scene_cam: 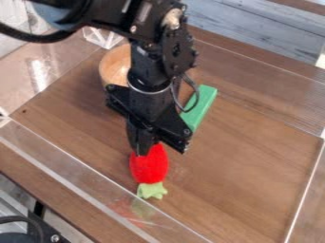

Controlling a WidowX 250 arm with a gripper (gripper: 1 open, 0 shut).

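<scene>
The black gripper [144, 139] hangs over a red toy vegetable with a pale green top [148, 171], perhaps a strawberry or radish, lying on the wooden surface near the front clear edge. The fingertips are just at or above the toy's upper end, partly hidden by the gripper body; the gripper looks shut, with nothing visible held in it.
Behind the arm sit a wooden bowl [114, 65] and a green rectangular block [200, 106]. Clear low walls [89, 185] border the surface. The right part of the surface is bare.
</scene>
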